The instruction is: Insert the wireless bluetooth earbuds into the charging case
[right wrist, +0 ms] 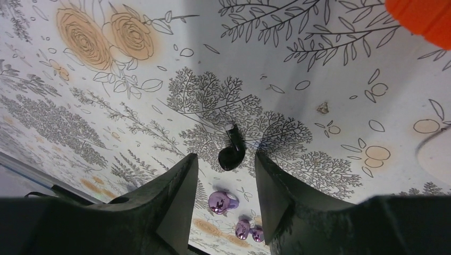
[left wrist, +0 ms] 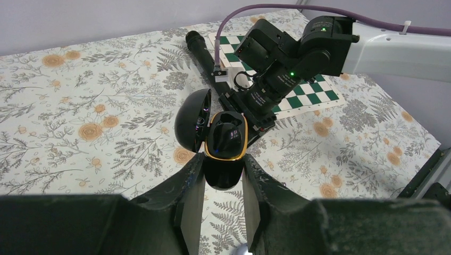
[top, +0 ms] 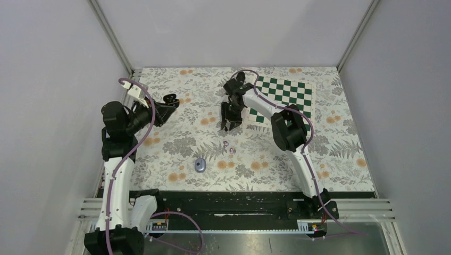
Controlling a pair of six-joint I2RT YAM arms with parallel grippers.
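Observation:
My left gripper is shut on the black charging case (left wrist: 187,121), which has its lid raised and a gold rim around its inside. In the top view the case (top: 170,100) is held above the table's left side; whether an earbud sits in it, I cannot tell. A black earbud (right wrist: 232,157) lies on the patterned cloth, its stem pointing up in the right wrist view. Over it, my right gripper points down, part open, one finger on either side. No contact with the earbud shows. From above, that gripper (top: 228,128) largely covers the earbud.
Purple earbuds (right wrist: 219,203) lie close to the black one, near my right fingers. A grey-blue oval case (top: 200,165) rests farther front. A green-and-white checkered board (top: 287,91) and a black rod-like object (left wrist: 198,47) are at the back. An orange object (right wrist: 425,21) enters the right wrist view's corner.

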